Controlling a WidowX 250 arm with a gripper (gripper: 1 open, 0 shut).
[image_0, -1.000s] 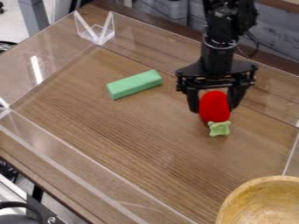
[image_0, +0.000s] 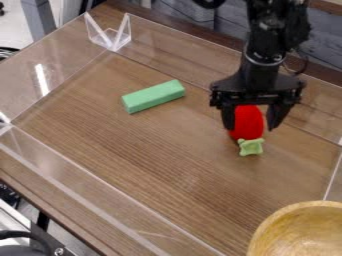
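Note:
A red object (image_0: 246, 124) with a pale green leafy top (image_0: 250, 147) lies on the wooden table, right of centre; it looks like a toy strawberry or similar. My black gripper (image_0: 251, 100) hangs over it from the top, open, its fingers reaching down on either side around the red object's upper part. Whether the fingers touch it I cannot tell.
A green block (image_0: 154, 96) lies to the left. A clear container (image_0: 110, 30) stands at the back left. A yellow bowl (image_0: 294, 235) sits at the front right. The middle and left of the table are clear apart from the green block and the clear container.
Since a second ago my gripper has moved slightly right, still over the red object. The objects on the table look unmoved.

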